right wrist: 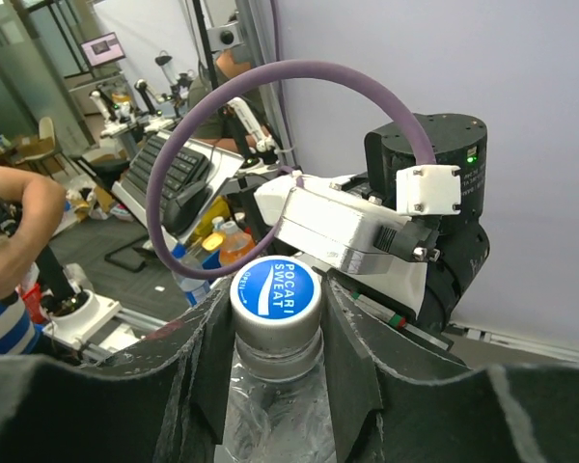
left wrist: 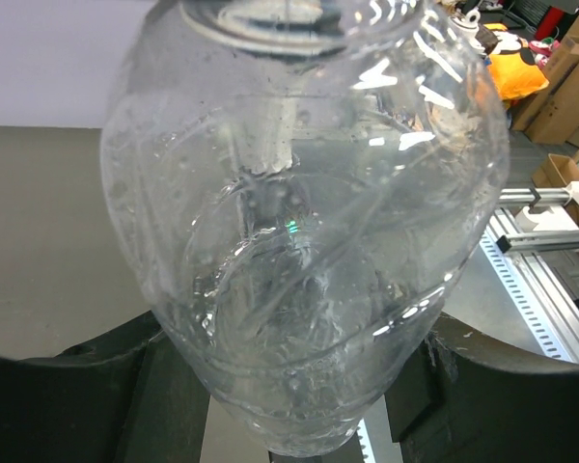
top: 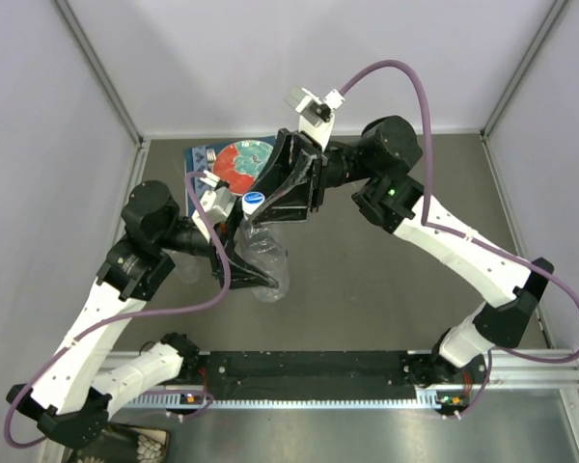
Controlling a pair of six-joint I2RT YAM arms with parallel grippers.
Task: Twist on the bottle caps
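Observation:
A clear plastic bottle (top: 264, 260) is upright in my left gripper (top: 234, 249), which is shut on its body; in the left wrist view the bottle (left wrist: 299, 212) fills the middle between the fingers. A white cap with a blue POCARI SWEAT top (right wrist: 276, 299) sits at the bottle's mouth. My right gripper is at the cap from the back right, a finger close on either side of it.
A red and green plate (top: 234, 164) lies on a blue mat at the back left. Another clear item, partly hidden, stands left of the bottle. The right part of the table (top: 415, 299) is clear.

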